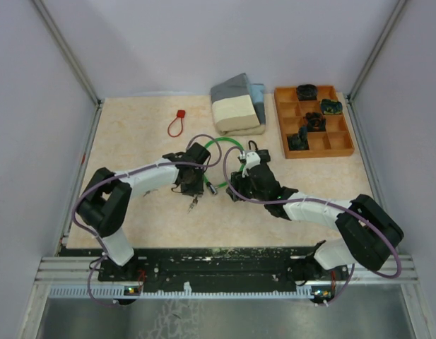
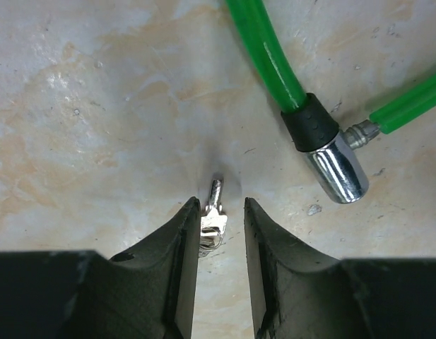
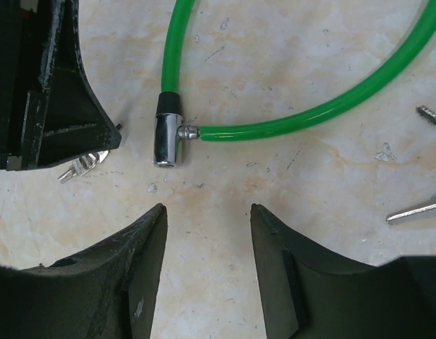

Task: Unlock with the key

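A green cable lock with a chrome lock body (image 1: pixel 212 188) lies on the table between the arms; its body (image 2: pixel 336 169) shows upper right in the left wrist view. The small silver keys (image 2: pixel 213 229) lie just beneath my left gripper, whose fingers stand part open around the key head's upper end, above the table. My right gripper is open over bare table below the lock body (image 3: pixel 168 145), with nothing between its fingers. The left gripper's housing shows at upper left in the right wrist view, beside the keys (image 3: pixel 82 165).
A wooden compartment tray (image 1: pixel 323 145) with dark items sits back right, folded cloths (image 1: pixel 234 113) at the back, and a red looped item (image 1: pixel 180 115) back left. Metal pieces (image 3: pixel 414 212) lie at the right of the right wrist view. The front of the table is clear.
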